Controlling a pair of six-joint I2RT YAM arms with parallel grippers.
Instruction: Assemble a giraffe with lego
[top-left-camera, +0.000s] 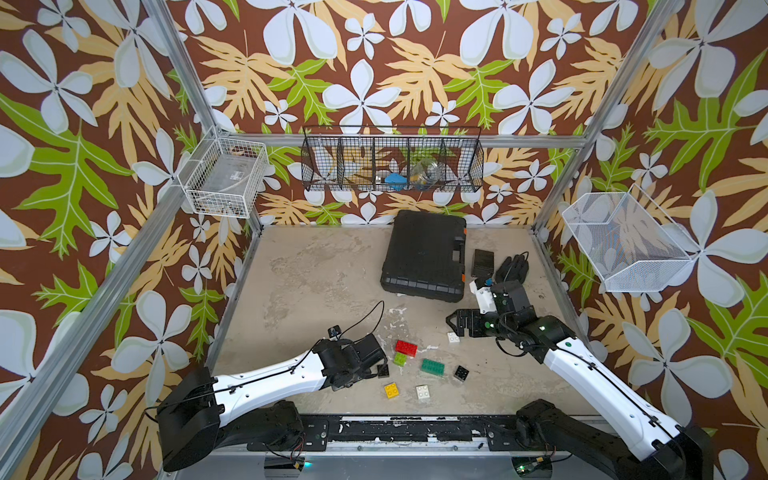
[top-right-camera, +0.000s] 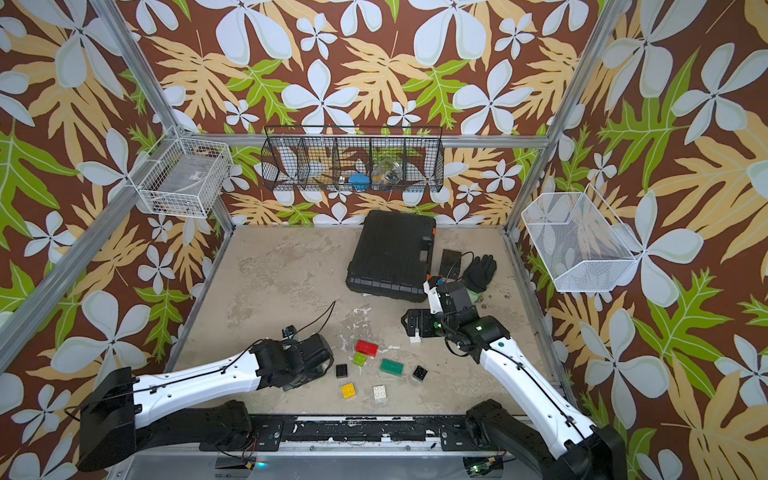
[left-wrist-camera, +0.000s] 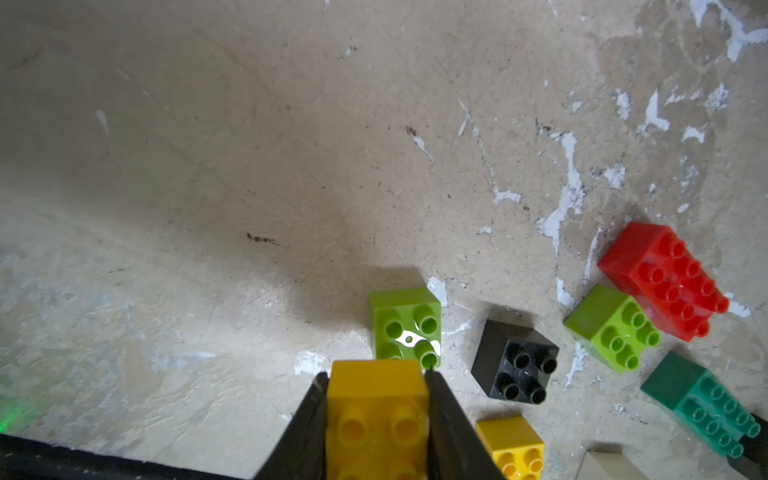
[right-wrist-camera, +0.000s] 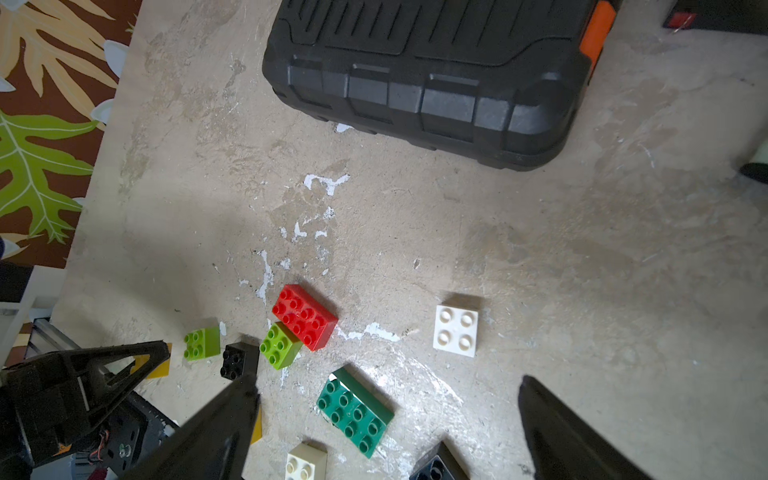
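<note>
My left gripper is shut on a yellow brick (left-wrist-camera: 377, 376), its studs toward the camera. It hangs above the table beside a lime brick (left-wrist-camera: 406, 316); whether they touch cannot be told. To the right in the left wrist view stand a black brick (left-wrist-camera: 516, 364), another yellow brick (left-wrist-camera: 512, 444), a second lime brick (left-wrist-camera: 609, 326) against a red brick (left-wrist-camera: 664, 276), and a teal brick (left-wrist-camera: 700, 400). In the right wrist view, my right gripper stands open and empty above the table. A white brick (right-wrist-camera: 455, 329) lies ahead of it.
A closed black case (top-left-camera: 424, 256) occupies the back middle of the table. Black gloves (top-left-camera: 512, 268) lie at the back right. Another white brick (right-wrist-camera: 306, 464) and a black brick (right-wrist-camera: 440, 464) sit near the front. The table's back left is bare.
</note>
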